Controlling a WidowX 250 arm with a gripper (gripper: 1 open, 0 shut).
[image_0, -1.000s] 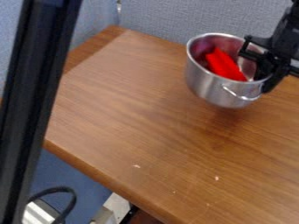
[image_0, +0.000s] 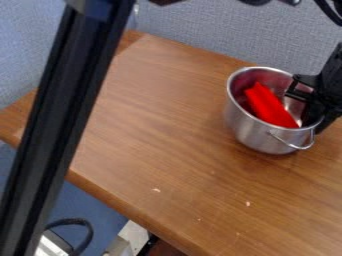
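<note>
A steel pot (image_0: 251, 128) with a wire handle stands on the wooden table at the right, with a red object (image_0: 267, 105) lying inside it. My black gripper (image_0: 305, 98) reaches from the right edge onto the pot's right rim. Its fingers are partly hidden by the rim, and whether they are shut cannot be made out.
The wooden table (image_0: 147, 140) is clear left of the pot and in front of it. A slanting black part of my arm crosses the left foreground. Grey panels stand behind the table, and a cable lies at the lower left.
The pot, with the red object in it, has moved toward the front of the table and slightly right, together with my gripper at its rim.
</note>
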